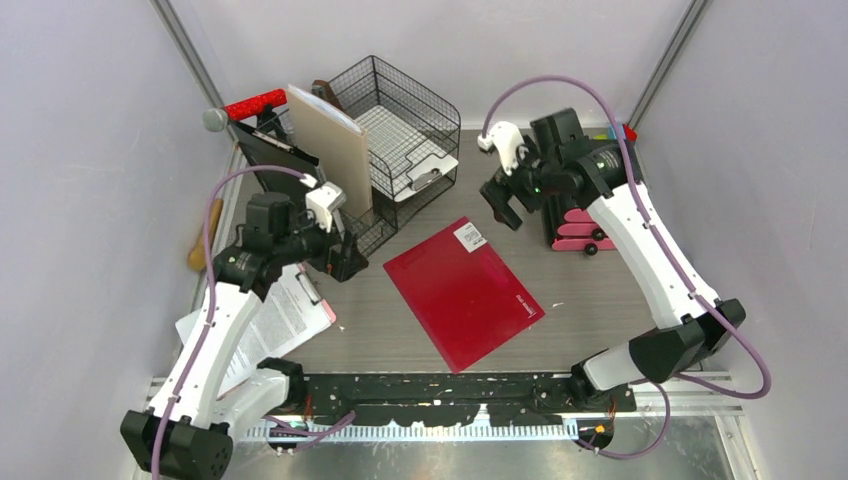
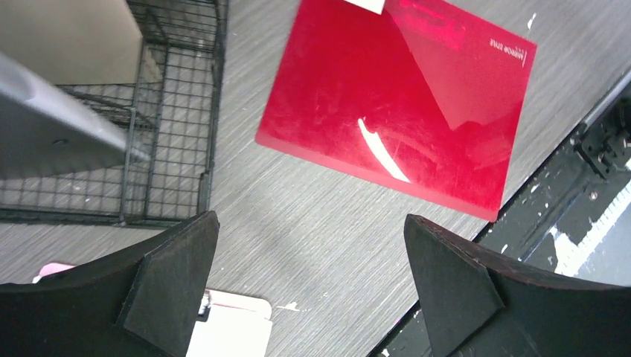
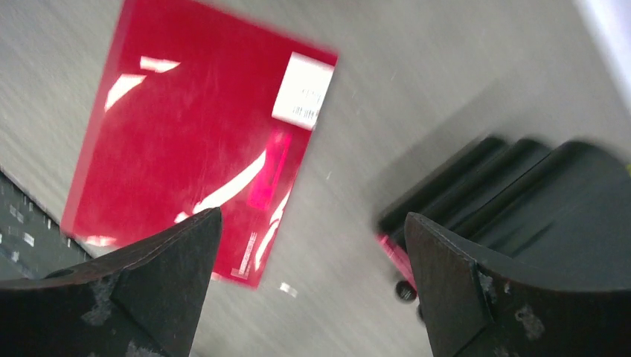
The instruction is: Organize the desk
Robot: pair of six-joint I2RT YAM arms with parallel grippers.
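Note:
My left gripper [image 1: 345,260] hangs over the front corner of the wire rack, open and empty; in the left wrist view its fingers [image 2: 167,286] stand wide apart. My right gripper [image 1: 500,203] is open too, above the desk between the rack and the black case [image 1: 554,225], with only bare desk and part of a red folder between its fingers. That glossy red folder [image 1: 465,290] lies flat in the middle of the desk. In the wire rack [image 1: 372,232] a beige folder [image 1: 335,150] and a dark folder [image 1: 270,153] stand upright. A clipboard with paper [image 1: 270,325] lies at the front left.
A white clipboard [image 1: 425,170] rests in the wire basket [image 1: 372,62] behind the rack. A red microphone [image 1: 255,105] is at the back left. The right arm covers much of the black case. Bare desk [image 1: 600,310] shows at the right front.

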